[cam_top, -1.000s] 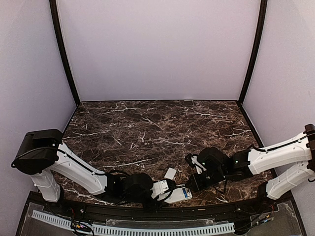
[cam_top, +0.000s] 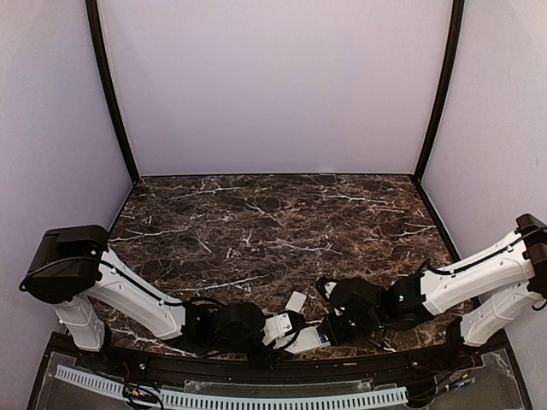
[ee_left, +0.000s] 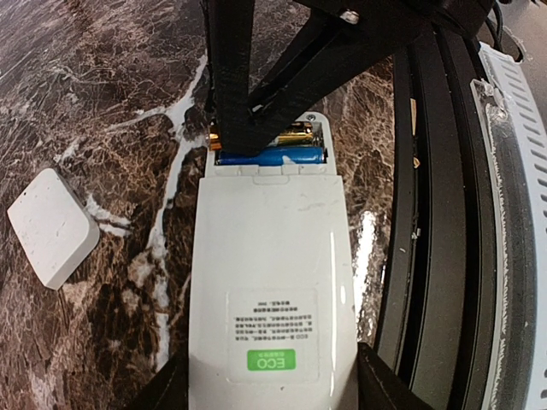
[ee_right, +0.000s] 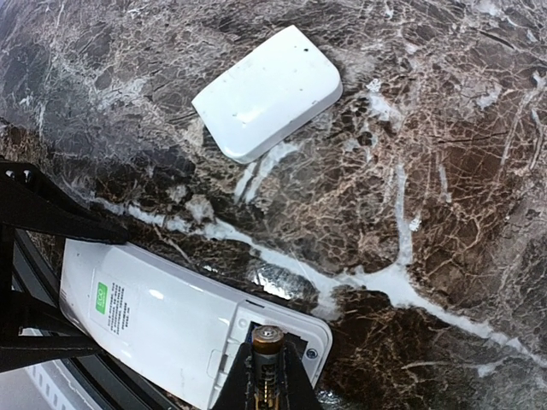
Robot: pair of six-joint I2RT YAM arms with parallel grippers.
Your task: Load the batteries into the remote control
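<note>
The white remote control lies back side up, its body between the fingers of my left gripper, which is shut on it. In its end compartment, a blue battery lies crosswise. My right gripper is shut on a second battery, copper-and-dark, right at the compartment. Seen from the left wrist, this battery lies alongside the blue one, partly behind the right fingers. Whether it is fully seated I cannot tell. The loose white battery cover rests on the table, apart from the remote.
Dark rails and a white slotted strip run along the table's front edge, close to the remote. Behind both arms the marbled table is clear.
My right gripper has moved left and toward the front edge, and now covers more of the remote's compartment end. The left arm, remote and cover have stayed put.
</note>
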